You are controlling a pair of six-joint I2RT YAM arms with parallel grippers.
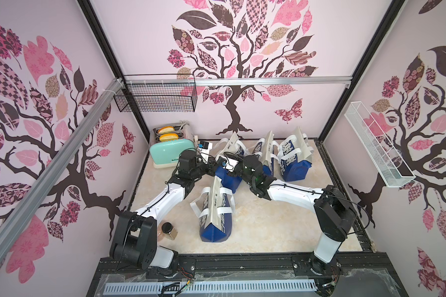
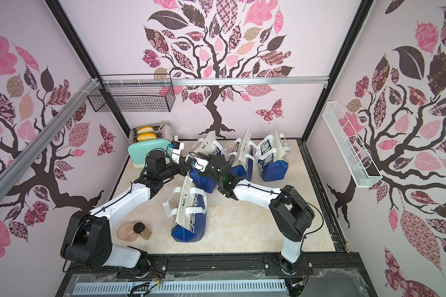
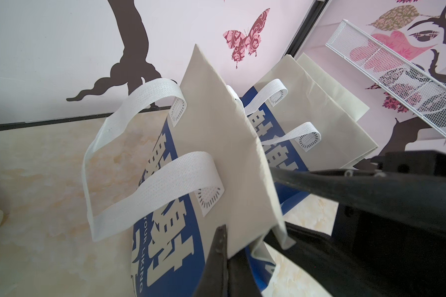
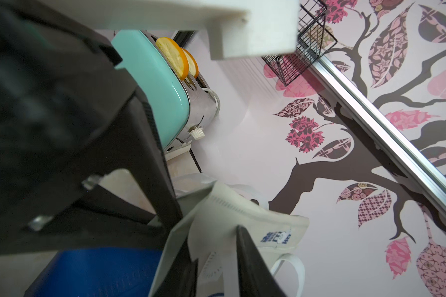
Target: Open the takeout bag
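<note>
The blue-and-cream takeout bag (image 3: 203, 113) with white handles stands at the back, behind a similar bag lying nearer the front. At the bag's cream upper edge, my left gripper is shut on the thin panel near its corner. From the right, my right gripper reaches the same end with its fingers part open. In the right wrist view, the cream panel (image 4: 252, 212) shows between and behind those fingers, blurred. In the left wrist view, the right fingers (image 3: 312, 180) stand apart around the bag's folded corner.
Another bag (image 1: 215, 212) lies in front of the arms; two more (image 1: 293, 158) stand at the back right. A mint toaster (image 1: 172, 151) is at the back left. A dark-lidded jar (image 1: 168, 229) sits front left. The front right table is clear.
</note>
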